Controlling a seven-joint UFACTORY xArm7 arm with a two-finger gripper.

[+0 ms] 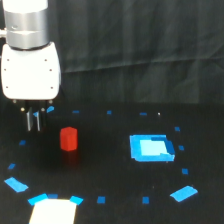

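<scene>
A red block rests on the dark table, left of the middle. My white gripper hangs to its upper left, its two narrow fingers pointing down. They look apart from the block, with a small gap between them. The fingers are too small and dark to tell how far they are parted or whether anything thin is between them.
On the right lies a blue-edged square with a pale centre. A pale square is at the front left edge. Blue tape marks dot the dark table, and its middle is clear.
</scene>
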